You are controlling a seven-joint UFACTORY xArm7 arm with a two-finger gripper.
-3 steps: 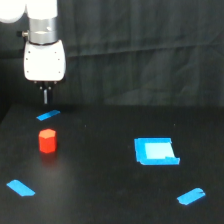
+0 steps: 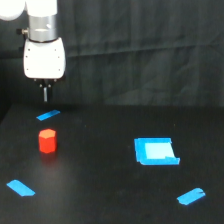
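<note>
On the left of the dark table stands a small red block (image 2: 47,141) with a round or many-sided outline. My gripper (image 2: 45,97) hangs at the upper left, high in the picture and behind the block, well apart from it. Its thin dark fingers appear close together under the white hand, too small for me to make out their gap. Nothing is visibly held by them. To the right of centre lies a pale square (image 2: 158,151) framed in blue tape.
Blue tape strips mark the table at the back left (image 2: 48,115), front left (image 2: 20,188) and front right (image 2: 191,196). A black curtain (image 2: 140,50) closes off the back. Between the block and the taped square the surface is bare.
The arm has shifted very slightly, with the hand a touch higher. Block, square and tape strips lie where they were.
</note>
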